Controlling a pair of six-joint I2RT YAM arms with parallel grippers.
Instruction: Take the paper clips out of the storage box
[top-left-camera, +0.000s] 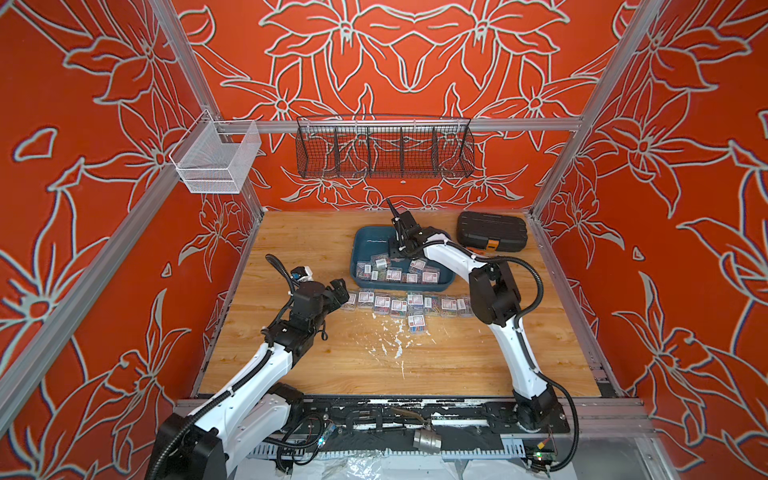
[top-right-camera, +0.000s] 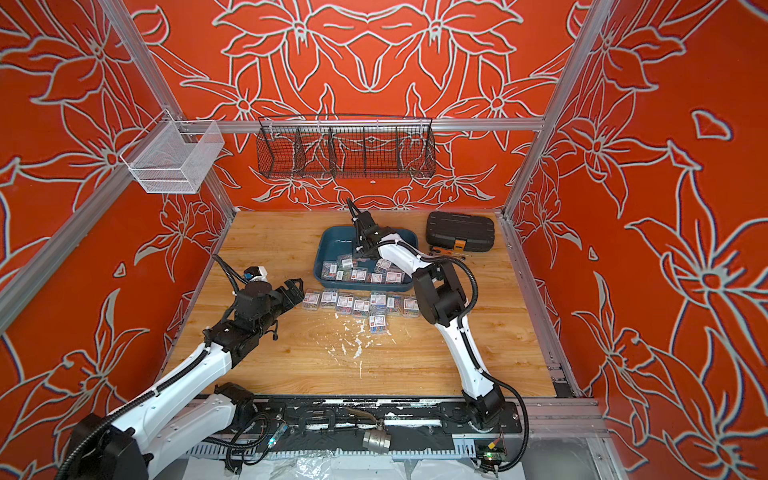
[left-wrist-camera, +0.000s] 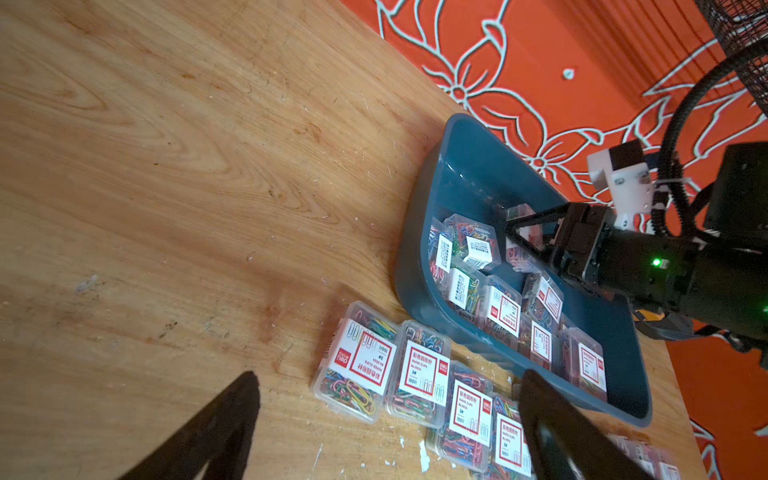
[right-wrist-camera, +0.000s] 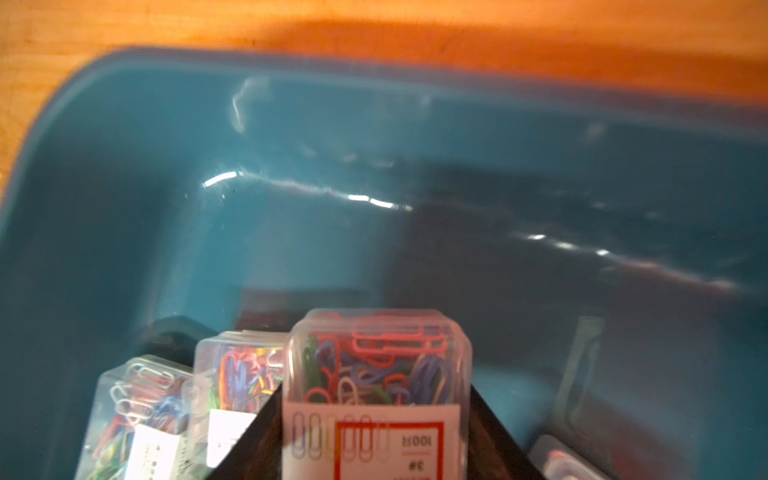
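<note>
In the right wrist view a clear paper clip box with a red-framed label fills the gap of my right gripper, which is shut on it. That gripper hangs over the blue storage box; the left wrist view shows the held paper clip box raised beside the others. Several more paper clip boxes lie along the front of the storage box. My left gripper is open and empty, its blurred fingers wide apart. It stands left of the table row, where the end paper clip box shows between its fingers.
A row of paper clip boxes lies on the table in front of the storage box, with one box nearer the front. A black case stands back right. White scraps litter the front middle. Bare table lies at left.
</note>
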